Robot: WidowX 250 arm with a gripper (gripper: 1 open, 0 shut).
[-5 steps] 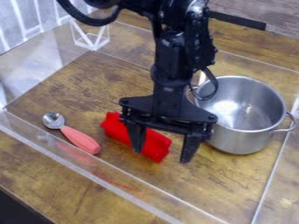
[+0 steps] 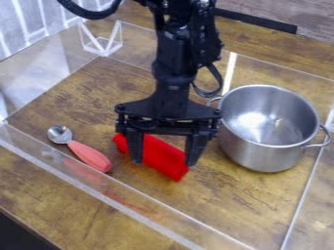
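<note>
My black gripper (image 2: 158,137) hangs over the middle of the wooden tray, its two fingers spread apart and open. Just beneath it lies a red block (image 2: 164,166), lying diagonally and partly covered by the fingers. To the left a spoon (image 2: 81,150) with a pink handle rests on the wood. On the right stands a steel pot (image 2: 265,133) with side handles.
Clear plastic walls border the work area, with a white bracket (image 2: 100,35) at the back left. Bare wood (image 2: 92,88) is free at the back left and at the front right of the red block.
My gripper has shifted back and to the left, away from the front right, and now sits over the upper part of the red block. The other things look unmoved.
</note>
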